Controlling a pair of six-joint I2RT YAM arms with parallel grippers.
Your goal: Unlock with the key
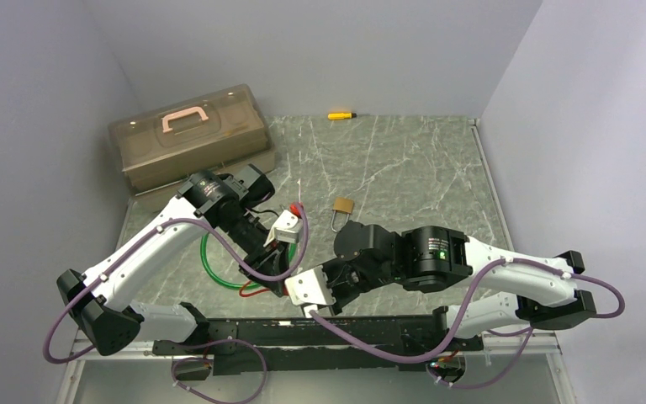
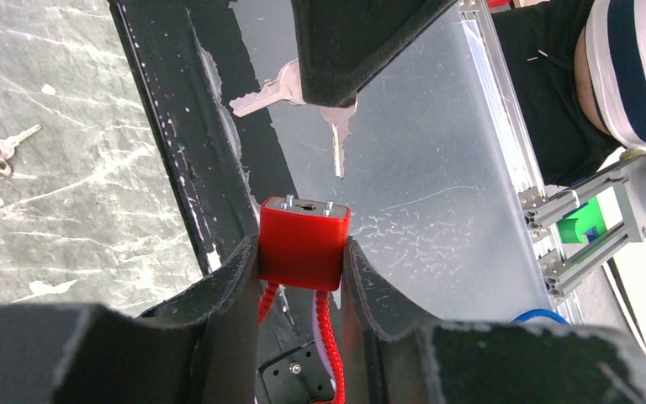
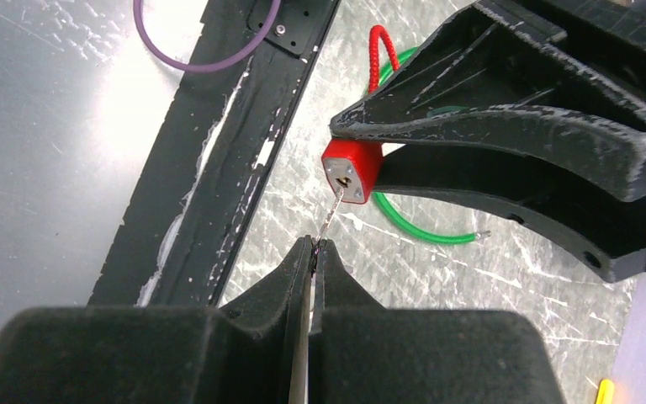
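My left gripper grips a red padlock with its lock face exposed; in the right wrist view that red padlock [image 3: 349,164] shows its keyhole. My right gripper is shut on a thin key [image 3: 331,210], its blade pointing at the keyhole, very close to it; whether it touches is hard to tell. In the left wrist view two keys [image 2: 338,135] hang below the right gripper's black finger, the blade above the padlock.
A brass padlock [image 1: 343,206], a yellow screwdriver [image 1: 341,115], a brown toolbox [image 1: 193,135] and a green cable [image 1: 219,273] lie on the marble mat. Loose keys [image 2: 0,151] rest on the mat.
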